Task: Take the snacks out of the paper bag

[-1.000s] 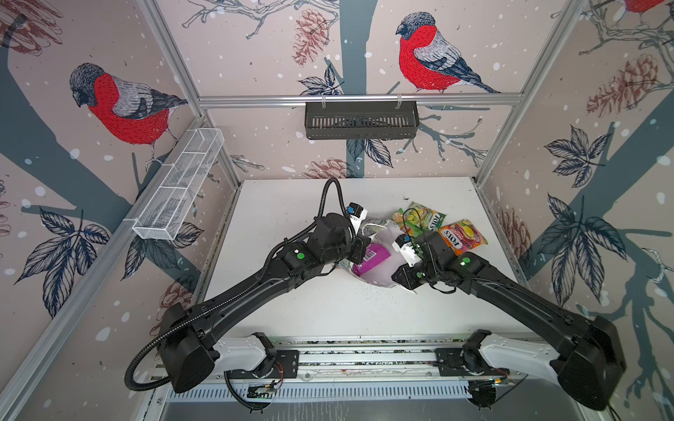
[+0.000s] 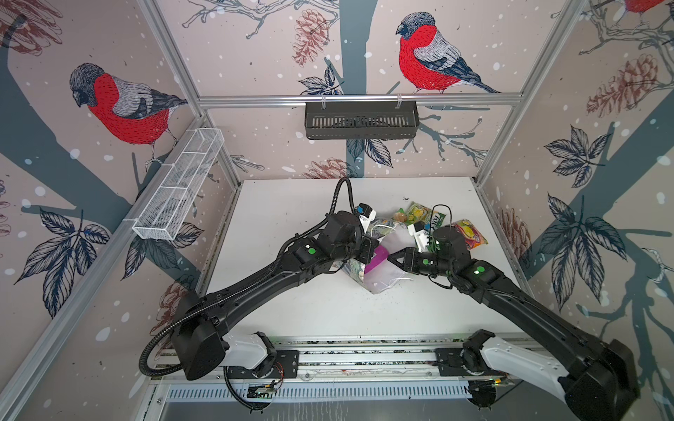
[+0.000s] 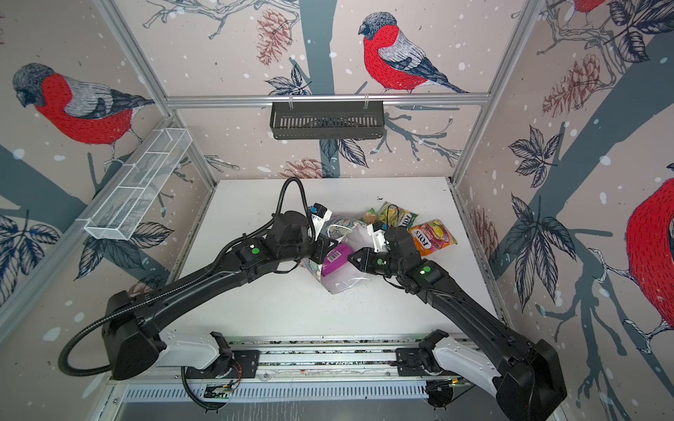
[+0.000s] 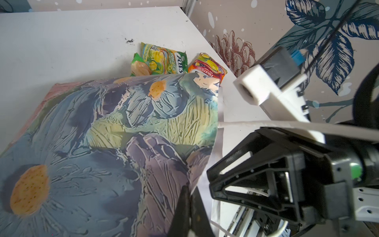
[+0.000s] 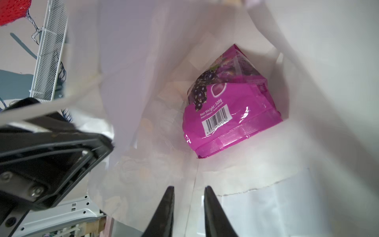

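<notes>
The paper bag has a flower print outside and a white inside; it lies tilted with its mouth toward the right. In the left wrist view, my left gripper is shut on the bag's thin edge. A purple snack pack with a barcode rests inside the bag. My right gripper reaches into the mouth, fingers apart and empty, short of the purple pack. Outside, behind the bag, lie a green-yellow pack, a smaller green pack and an orange-red pack.
Both arms face each other closely over the bag, and a pale bag handle crosses in front of the right arm. The white table is clear at the left and front. A dark basket hangs on the back rail.
My right gripper has shifted up and left toward the bag's mouth. The left gripper has moved slightly right along with the bag, whose mouth now shows less of the purple pack.
</notes>
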